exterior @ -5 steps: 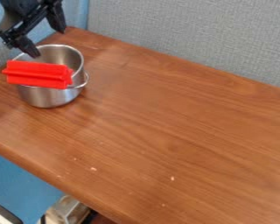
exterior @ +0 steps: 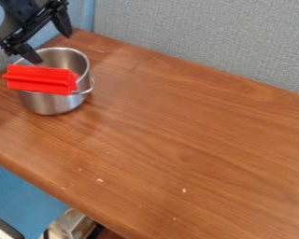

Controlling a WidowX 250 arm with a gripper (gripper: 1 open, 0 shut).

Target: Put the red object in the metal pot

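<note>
The metal pot (exterior: pixel 55 105) stands at the left of the wooden table. Across its near-left rim lies a red block (exterior: pixel 41 78), slanted, with one end out past the pot's left side and the other toward the inside. My black gripper (exterior: pixel 52 47) is above the pot's far side at the upper left, its two fingers spread wide. No object is between them. One fingertip (exterior: pixel 35 59) comes down close above the block; whether it touches cannot be made out. The upper part of the gripper is cut off by the frame.
To the right, the wooden table (exterior: pixel 190 121) is bare apart from tiny specks. A grey panel (exterior: pixel 215 37) rises behind its far edge. Metal and black hardware (exterior: pixel 72 224) sits at the lower left, beyond the table's edge.
The gripper has shifted very slightly down and to the left, still open. Block and pot stay where they were.
</note>
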